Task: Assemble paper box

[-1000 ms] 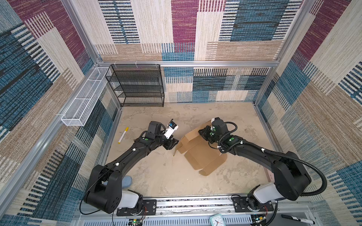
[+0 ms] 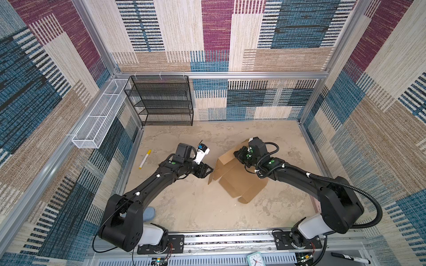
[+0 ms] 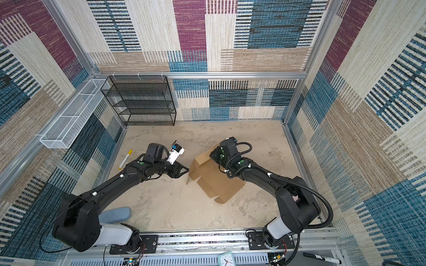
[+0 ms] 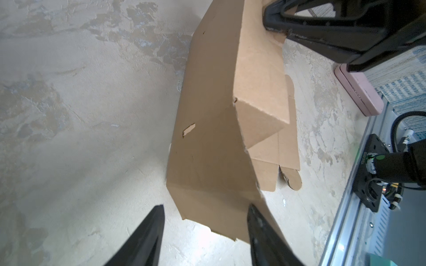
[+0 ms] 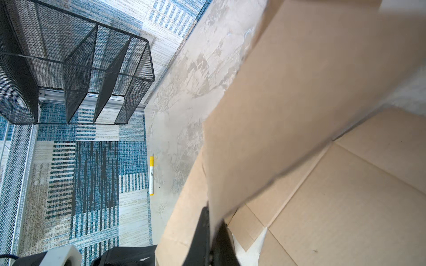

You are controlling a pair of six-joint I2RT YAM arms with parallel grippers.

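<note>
The brown cardboard box (image 2: pixel 233 179) is partly folded near the middle of the table, with its side walls raised at the back and left and other panels lying flat toward the front. My left gripper is open beside the box's left end; in the left wrist view, a raised end panel (image 4: pixel 208 177) shows beyond and between its spread fingers. At the box's back side, my right gripper is shut on a thin cardboard flap (image 5: pixel 284 102), which rises from between its fingers in the right wrist view.
A yellow-and-white marker (image 2: pixel 145 159) lies on the left of the table. Behind it stands a black mesh rack (image 2: pixel 162 101). A blue object (image 3: pixel 114 215) sits by the left arm's base, and a pink one (image 4: pixel 359 90) by the right edge. The front left table is clear except for the blue object.
The left gripper's fingers have spread apart and moved slightly right. The box has shifted a little to the right, its front flap turning slightly. The right arm has hardly moved.
</note>
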